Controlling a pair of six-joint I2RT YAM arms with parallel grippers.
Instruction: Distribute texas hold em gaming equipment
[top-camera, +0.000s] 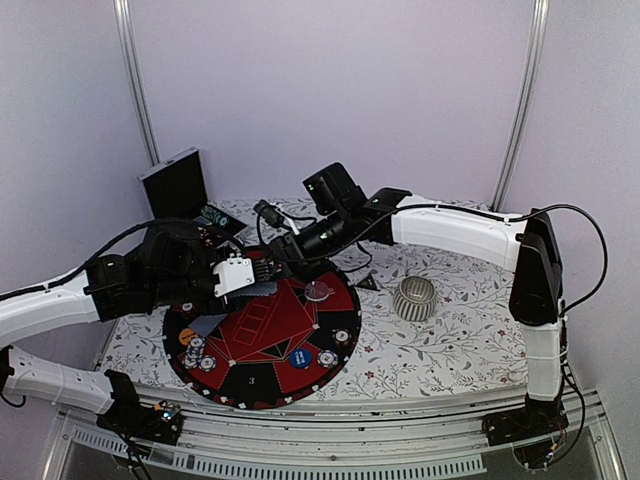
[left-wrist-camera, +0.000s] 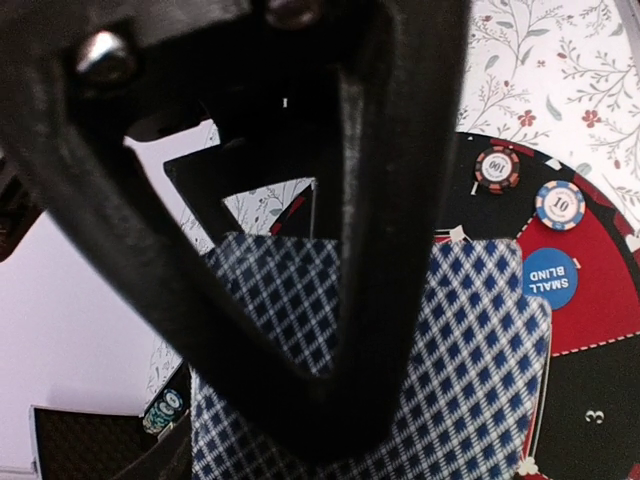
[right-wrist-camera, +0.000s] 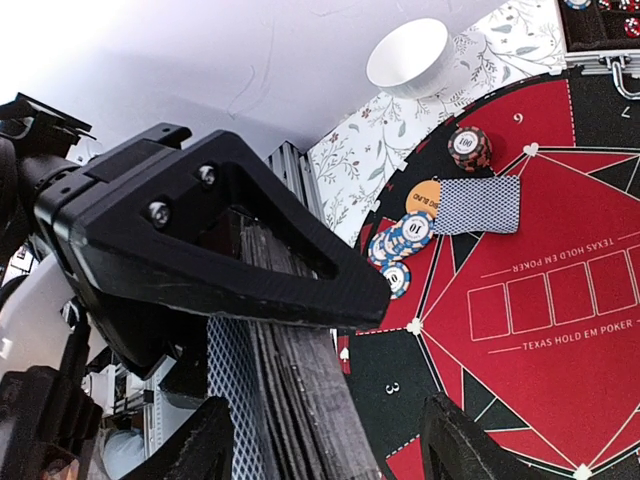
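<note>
A thick deck of blue-checked playing cards (left-wrist-camera: 480, 350) is held up over the back middle of the poker mat (top-camera: 245, 385). My left gripper (top-camera: 245, 275) is around the deck, which shows edge-on in the right wrist view, one black left finger (right-wrist-camera: 300, 285) lying across it. From the right, my right gripper (top-camera: 268, 262) meets it. Its fingertips (right-wrist-camera: 205, 440) stand apart on either side of the card edges, with a gap showing on one side. In the left wrist view, the black right finger covers part of the card face. The left gripper's own fingertips are mostly hidden.
Dealt cards (right-wrist-camera: 480, 205), chip stacks (right-wrist-camera: 405, 238) and an orange blind button (right-wrist-camera: 423, 197) lie on the mat. The blue small blind button (top-camera: 300, 357) is near its front. An open case (top-camera: 175, 190) stands behind; a ribbed cup (top-camera: 414, 298) is at right.
</note>
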